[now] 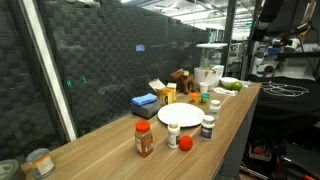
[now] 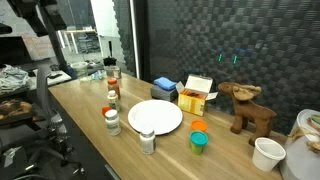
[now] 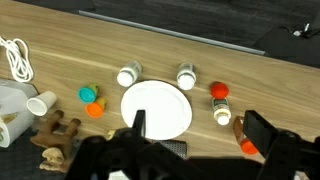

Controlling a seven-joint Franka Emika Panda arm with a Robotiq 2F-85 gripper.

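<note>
My gripper stands open high above the table in the wrist view, its black fingers wide apart and touching nothing. Below it lies a round white plate (image 3: 157,110) that looks empty. Two white-capped bottles (image 3: 187,76) (image 3: 129,74) stand beside the plate. To its right are a small red ball (image 3: 218,90), a white-topped jar (image 3: 221,112) and a red-lidded spice jar (image 1: 144,138). A teal cup (image 2: 198,142) and an orange cup (image 2: 199,126) stand on the plate's other side.
Behind the plate are a blue sponge-like block (image 2: 164,84) and an open yellow box (image 2: 196,95). A brown toy moose (image 2: 249,108) and a white cup (image 2: 268,153) stand farther along. At the near left end, exterior view 1 shows two cans.
</note>
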